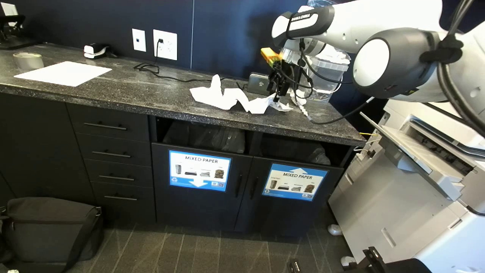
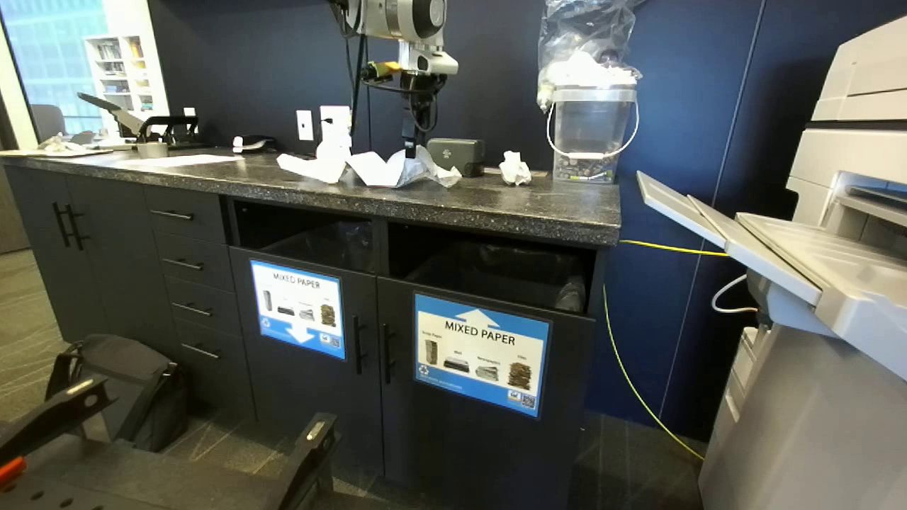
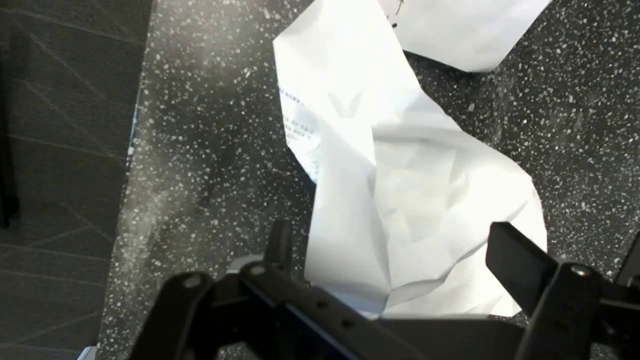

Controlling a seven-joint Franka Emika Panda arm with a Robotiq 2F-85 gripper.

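Note:
Low over the counter's front half, my gripper is open, its two black fingers standing wide apart. Between and below them in the wrist view lies a creased white paper (image 3: pixel 420 180), with a little print on its left edge. Whether the fingers touch it I cannot tell. Another white sheet (image 3: pixel 462 30) lies just beyond it. From the side, the crumpled paper (image 2: pixel 378 170) stretches along the counter beneath the gripper (image 2: pixel 412 153). A small balled paper (image 2: pixel 514 169) sits apart to the right.
A grey box (image 2: pixel 456 156) stands behind the papers. At the counter's right end is a clear bucket (image 2: pixel 587 127) with a handle. Below the front edge are bin openings (image 2: pixel 502 268) with mixed paper signs. A flat white sheet (image 1: pixel 63 73) and tape roll (image 1: pixel 28 61) lie left.

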